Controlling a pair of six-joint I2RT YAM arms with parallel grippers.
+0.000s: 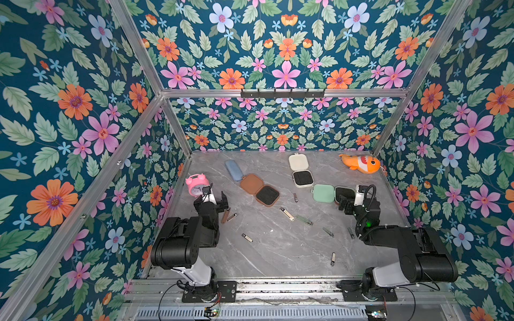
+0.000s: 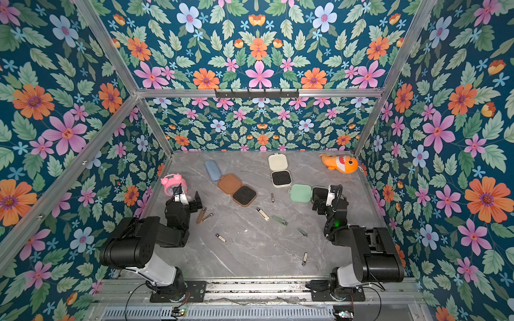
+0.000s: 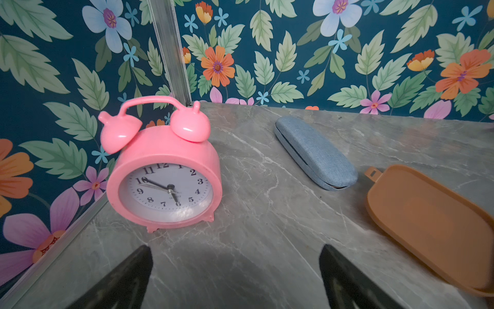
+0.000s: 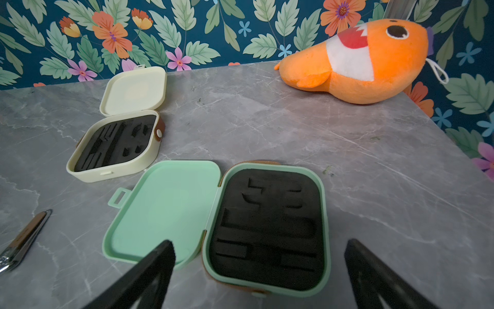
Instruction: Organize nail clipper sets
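Note:
Three cases lie open with black foam inserts: brown (image 1: 267,195), cream (image 1: 302,178) and green (image 4: 164,208). The green and cream inserts show empty slots in the right wrist view. Several clippers are scattered over the table, among them a cream one (image 1: 287,214), a green one (image 1: 304,220), a small cream one (image 1: 246,237), a brown one (image 2: 200,215) and a silver one (image 1: 333,259). My left gripper stands open and empty, in front of the pink clock. My right gripper is open and empty too, near the green case's foam half.
A pink alarm clock (image 3: 167,175) stands at the left edge, with a blue glasses case (image 3: 316,152) behind. An orange shark plush (image 4: 360,61) occupies the back right corner. The table's front middle (image 1: 283,251) is mostly bare.

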